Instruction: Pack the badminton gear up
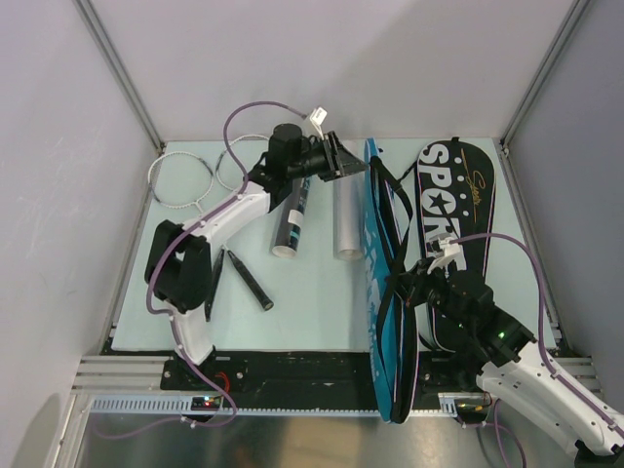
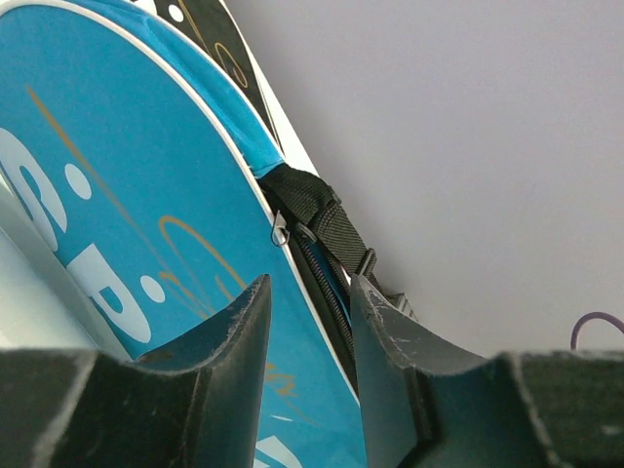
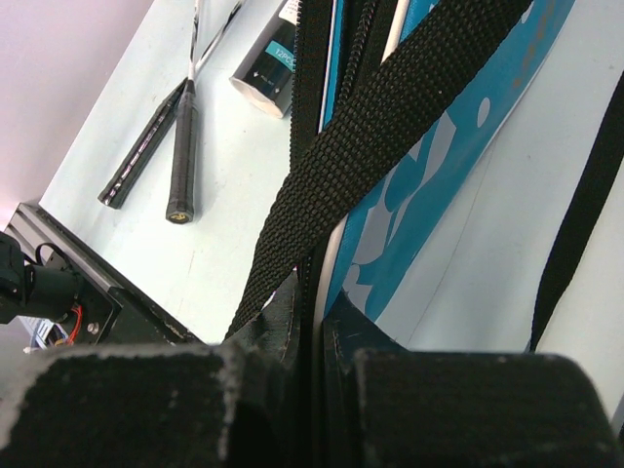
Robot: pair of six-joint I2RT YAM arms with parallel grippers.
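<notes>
A blue racket bag [image 1: 374, 244] with a black zipped edge and strap stands on its side, running from the table's back past its front edge. Shut on the bag's zipped edge near the black strap [image 3: 361, 127] is my right gripper [image 1: 408, 290]. My left gripper [image 1: 363, 164] is open by the bag's far end. In the left wrist view, a metal zip pull [image 2: 280, 232] shows just beyond the left fingers [image 2: 244, 336], apart from them. Two rackets lie at the left, with black handles [image 1: 251, 281].
A dark shuttlecock tube [image 1: 291, 224] and a white tube [image 1: 347, 219] lie left of the bag. On the right rests a black bag marked SPORT [image 1: 473, 205]. Bare pale green table [image 1: 317, 302] shows at front centre.
</notes>
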